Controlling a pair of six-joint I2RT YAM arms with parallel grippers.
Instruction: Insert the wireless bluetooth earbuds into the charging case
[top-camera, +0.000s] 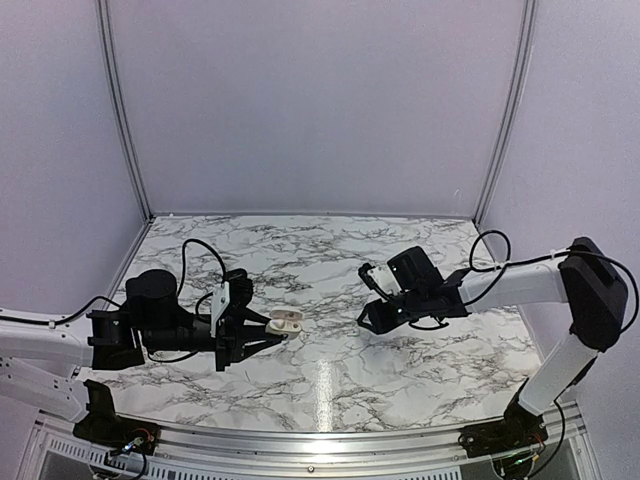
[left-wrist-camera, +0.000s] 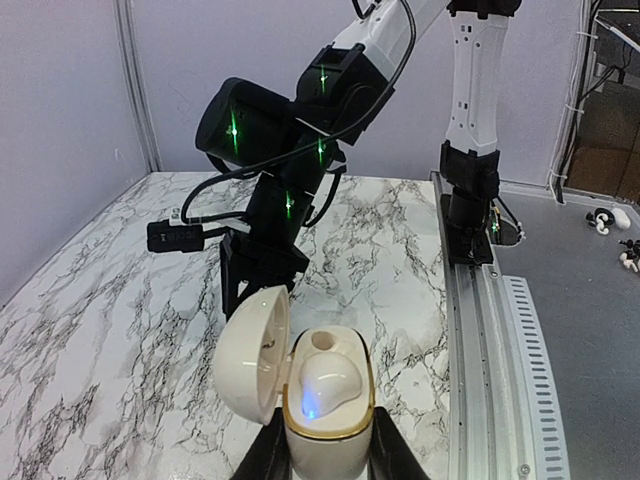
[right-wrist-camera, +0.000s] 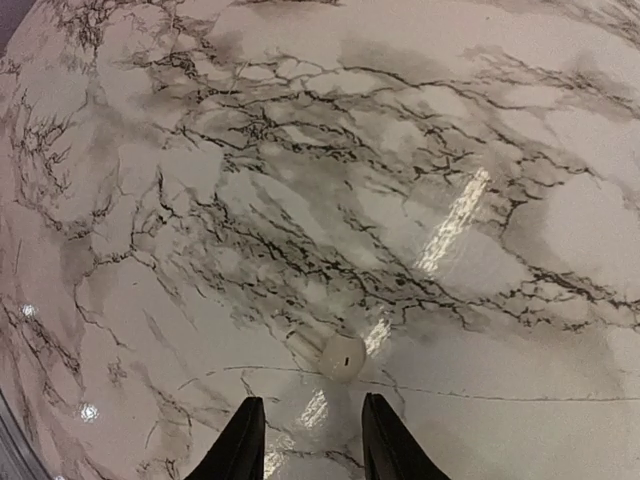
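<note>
The white charging case (left-wrist-camera: 248, 355), lid open, is held by my left gripper, shut on its base; one earbud (left-wrist-camera: 330, 385) with a blue light sits inside, beside an empty socket. In the top view the case (top-camera: 285, 323) is left of centre. A loose white earbud (right-wrist-camera: 342, 355) lies on the marble table below my right gripper, whose two fingers stand apart with nothing between them, just short of the earbud in the right wrist view.
The marble table (top-camera: 300, 250) is otherwise clear, with grey walls at back and sides and a metal rail (top-camera: 320, 440) along the front edge.
</note>
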